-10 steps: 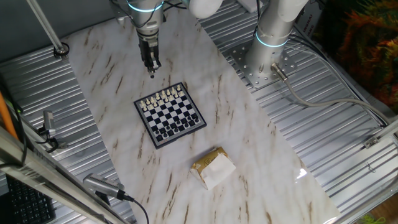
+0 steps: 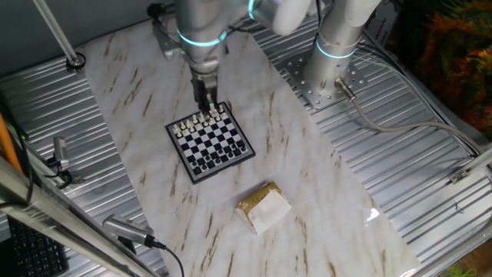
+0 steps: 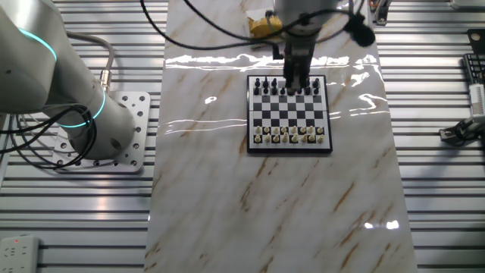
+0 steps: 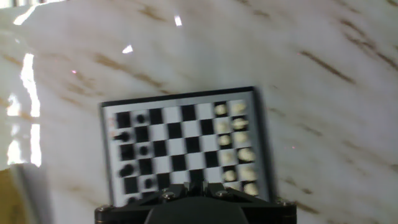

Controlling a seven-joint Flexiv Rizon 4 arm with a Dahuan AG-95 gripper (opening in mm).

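A small chessboard (image 2: 209, 142) with a black frame lies flat on the marble-patterned table. White pieces (image 3: 288, 135) line one side and black pieces (image 3: 265, 87) the opposite side. In the wrist view, the white pieces (image 4: 239, 137) are on the right and the black pieces (image 4: 126, 169) on the left. My gripper (image 2: 207, 110) points down over the board, by the white side in exterior view 1. Its dark body (image 4: 196, 191) covers the board's lower edge in the wrist view. The gap between its fingertips is too dark and small to read, and no held piece can be made out.
A gold package with a white flap (image 2: 264, 208) lies on the table beyond the black side. Bare table (image 3: 220, 205) surrounds the board. A camera (image 2: 129, 229) on a stand is beside the table, and the arm's base (image 2: 332, 81) stands on the other side.
My gripper has moved right and toward the board in exterior view 1, from clear of its far edge to over the white side. The board and package have stayed put.
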